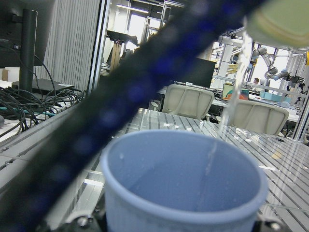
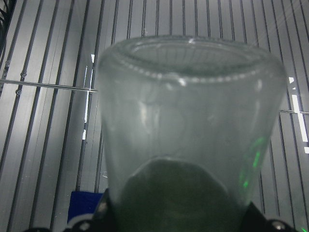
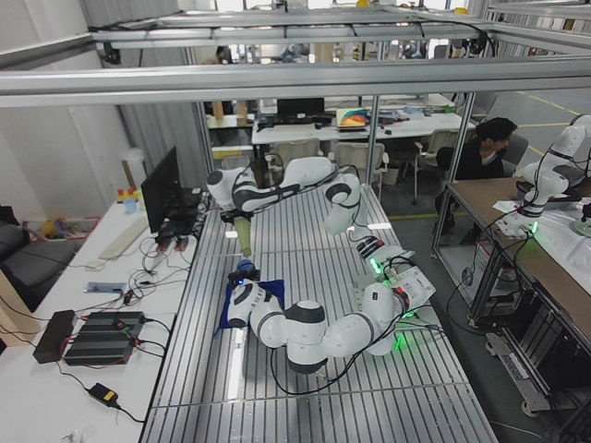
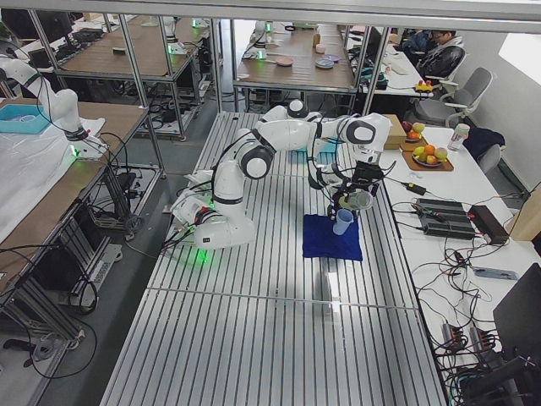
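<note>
My left gripper (image 3: 242,279) is shut on a light blue cup (image 1: 181,212) (image 4: 342,222), upright over a dark blue cloth (image 4: 330,249). My right gripper (image 3: 238,214) is shut on a translucent greenish cup (image 2: 193,116) (image 3: 243,235), tilted above the blue cup. In the left wrist view a thin pale streak runs down from its rim toward the blue cup; whether it is flowing cannot be made out clearly. A blurred dark bar crosses that view.
The slotted metal table (image 4: 254,338) is largely clear at the camera right view's near end. A monitor (image 3: 162,198), cables and power boxes (image 3: 102,337) line the side desk. Fruit plates (image 4: 429,159) stand on that desk too.
</note>
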